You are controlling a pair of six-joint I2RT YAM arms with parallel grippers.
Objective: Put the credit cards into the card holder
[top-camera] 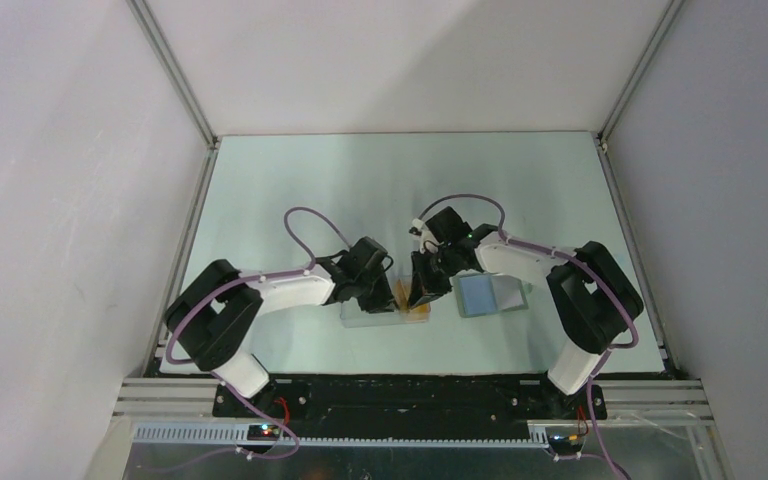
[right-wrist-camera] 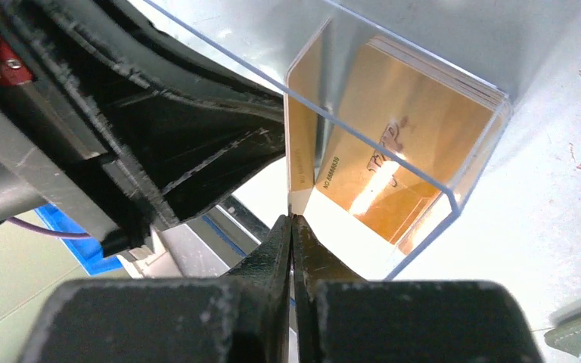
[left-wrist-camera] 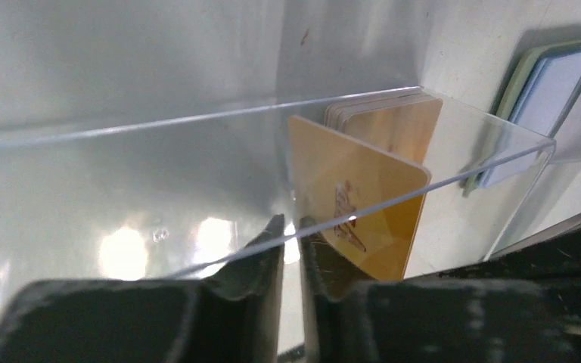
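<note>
In the clear box [left-wrist-camera: 219, 125], several gold cards [right-wrist-camera: 416, 136] lean stacked at the right end. One separate gold card [left-wrist-camera: 359, 189] stands tilted a little apart from them, nearer my left gripper. That gripper's fingers are narrowly apart, with nothing seen between them, to the left of the loose card. My right gripper is shut, its tips at the lower end of the loose card's edge; touching or not, I cannot tell. The blue and white card holder [top-camera: 491, 294] lies open on the table, right of the box.
Both grippers are close together over the box, the left gripper's black body [right-wrist-camera: 197, 121] reaching near the loose card. The box's clear walls stand around the cards. Behind the arms the white table [top-camera: 290, 180] is bare.
</note>
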